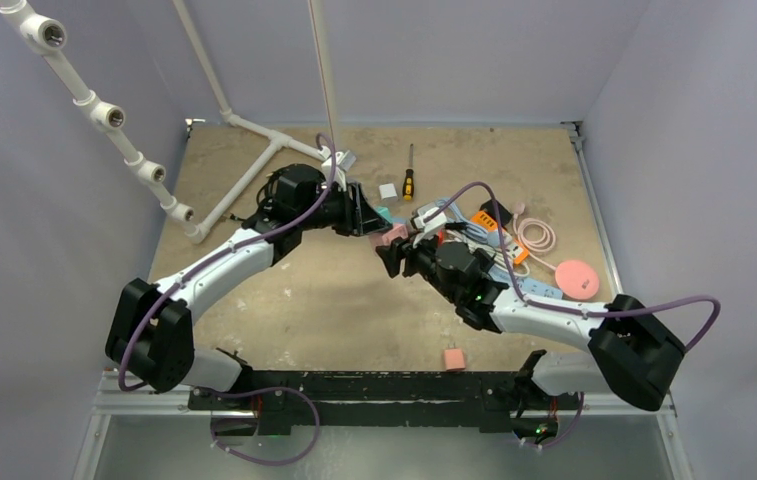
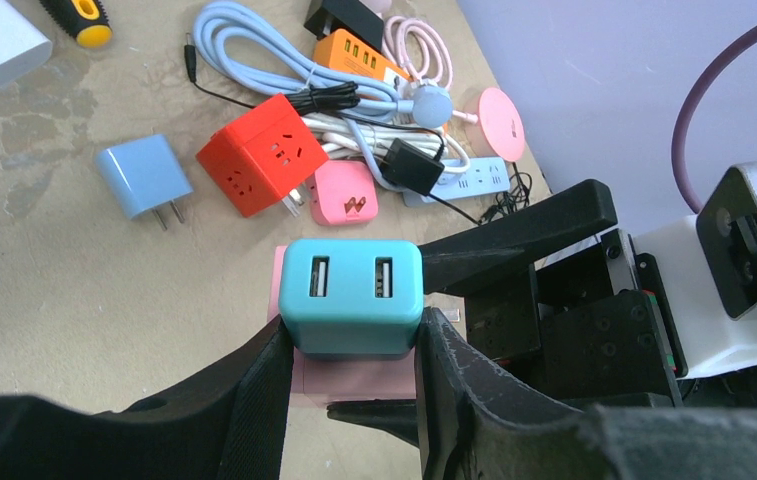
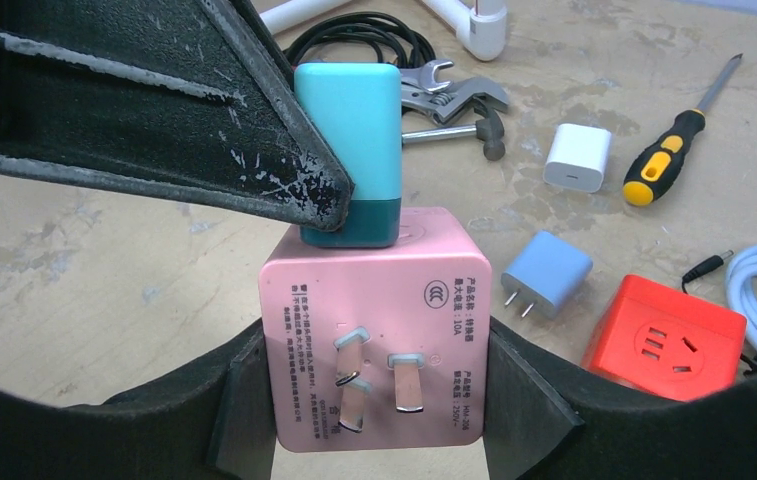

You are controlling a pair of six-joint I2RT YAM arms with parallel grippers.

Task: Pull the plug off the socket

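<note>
A pink cube socket [image 3: 379,300], its three prongs facing the right wrist camera, is clamped in my right gripper. A teal two-port USB plug [image 2: 351,285] sits against the top of the socket; whether it is still inserted I cannot tell. My left gripper has its fingertips on either side of the teal plug, touching it; in the right wrist view a black left finger covers part of the plug's side. Both grippers are held close together over the middle of the table in the top view [image 1: 384,235].
Blue charger [image 2: 142,175], red cube adapter [image 2: 259,150], coiled cables, power strips and a screwdriver [image 1: 409,180] lie behind and to the right. A white pipe frame stands at the left. The front-left tabletop [image 1: 284,320] is clear, and a pink block lies near the front edge [image 1: 454,358], right of centre.
</note>
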